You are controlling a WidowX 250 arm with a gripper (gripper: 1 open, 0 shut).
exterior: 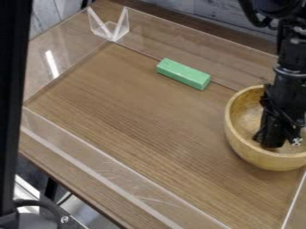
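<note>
My gripper (276, 131) reaches down from the right edge into a tan bowl (249, 154) at the right of the table. Its tips are low inside the bowl, close to the front inner wall, and dark against it; whether anything is between them does not show.
A green block (183, 73) lies on the wooden table (120, 125) at upper middle. A clear plastic piece (107, 25) stands at the back left. A wall runs along the back. The middle and left of the table are clear.
</note>
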